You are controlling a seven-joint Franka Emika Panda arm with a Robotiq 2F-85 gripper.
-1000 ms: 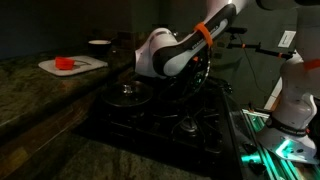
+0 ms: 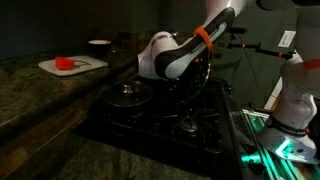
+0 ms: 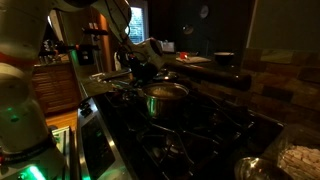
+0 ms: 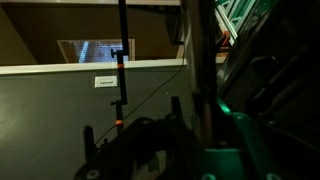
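A dark pan sits on the black stove, also seen as a round pan in the second exterior view. My arm reaches in from the right, and its white and black wrist hangs just behind and right of the pan. The gripper's fingers are lost in the dark in both exterior views. In the wrist view, dark finger shapes fill the lower part, and a long brownish upright shape stands before the camera. Whether it lies between the fingers cannot be made out.
A white board with a red item rests on the back counter, with a pale bowl behind it. A metal bowl and a clear container stand at the stove's near right. Bare counter lies at front left.
My wrist has shifted very slightly to the right in the first exterior view. The pan, the board and the red item have stayed in place.
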